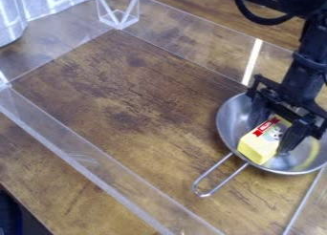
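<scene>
A steel pan [304, 158] with a long wire handle [217, 177] rests at the right of the table. In it is a yellow box with a red and white label [259, 144]. My black gripper [276, 124] reaches down into the pan from the upper right, shut on the box, its fingertips partly hidden among the dark parts.
Bare wooden table [115, 105] fills the middle and left. Clear plastic barriers run along the left and back, with a white bracket [118, 17] at the back left. A white cloth [23, 10] is at the top left corner.
</scene>
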